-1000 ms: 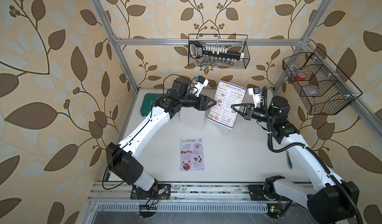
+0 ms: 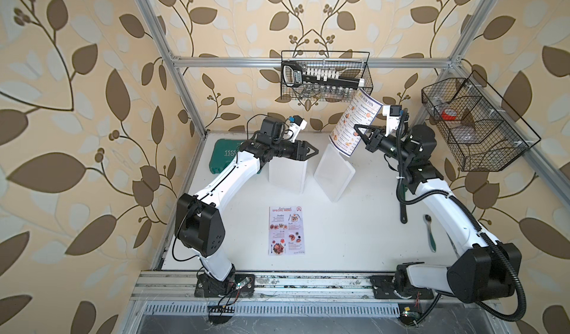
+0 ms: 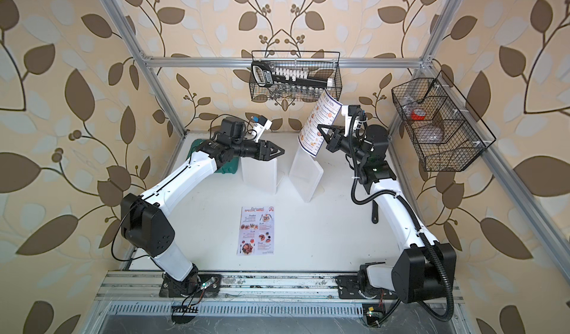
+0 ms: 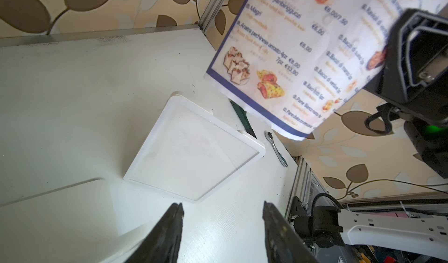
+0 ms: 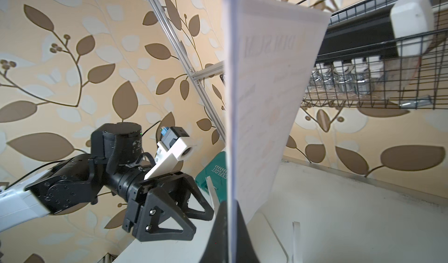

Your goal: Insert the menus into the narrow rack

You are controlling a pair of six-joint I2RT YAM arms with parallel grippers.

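Held up at the back is the Dim Sum menu [image 2: 356, 122], tilted, with my right gripper [image 2: 359, 130] shut on its right edge. In the right wrist view this menu [image 5: 275, 99] runs edge-on between the fingers. A white translucent rack [image 2: 334, 175] stands below the menu's lower end. Another white rack [image 2: 287, 175] is to its left, under my left gripper [image 2: 313, 150]. That gripper's fingers [image 4: 170, 232] are apart with nothing between them, clear of the menu. The pink Special Menu [image 2: 286, 230] lies flat on the table's front half.
A green case [image 2: 225, 156] is at the back left. Wire baskets [image 2: 326, 76] hang on the back wall, close behind the menu's top, and on the right [image 2: 475, 126]. A green-handled tool [image 2: 430, 234] lies near my right arm. Open table lies around the flat menu.
The right gripper has raised the Dim Sum menu up and back, tilting it and uncovering the rack below. My left gripper has moved slightly left, away from the menu's edge.
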